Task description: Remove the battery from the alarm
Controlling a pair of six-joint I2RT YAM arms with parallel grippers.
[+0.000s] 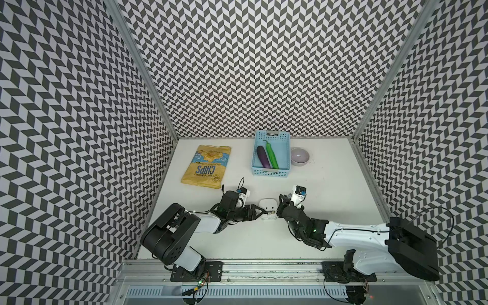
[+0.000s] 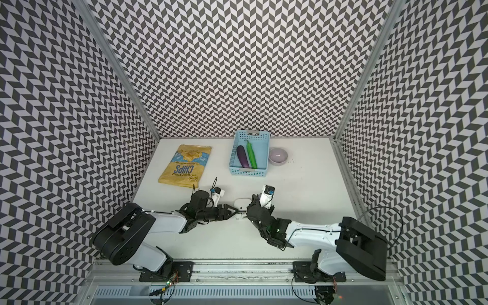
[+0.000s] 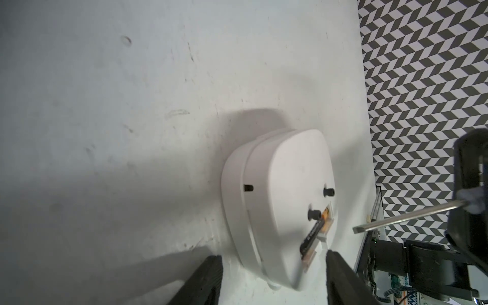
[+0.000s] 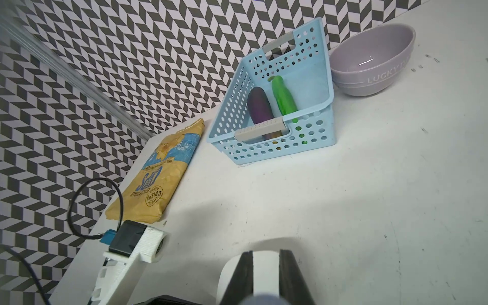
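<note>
The white alarm (image 1: 268, 203) stands on the table between my grippers. In the left wrist view its face shows two black pegs and an open slot, with the black and orange battery (image 3: 311, 238) inside. My left gripper is open around the near, lower end of the alarm, its fingers apart and not visibly gripping it. Just right of the alarm, my right gripper (image 1: 281, 207) is shut on a screwdriver, whose bare metal shaft (image 3: 406, 217) points toward the slot, its tip appearing clear of the face. In the right wrist view the fingers partly hide the alarm (image 4: 228, 277).
Behind the alarm stands a blue basket (image 1: 282, 171) holding an eggplant (image 1: 262, 157) and a green vegetable (image 1: 272, 155). Right of it is a lilac bowl (image 1: 300, 156). A chips bag (image 1: 206, 166) lies back left. Bare table separates these from the alarm.
</note>
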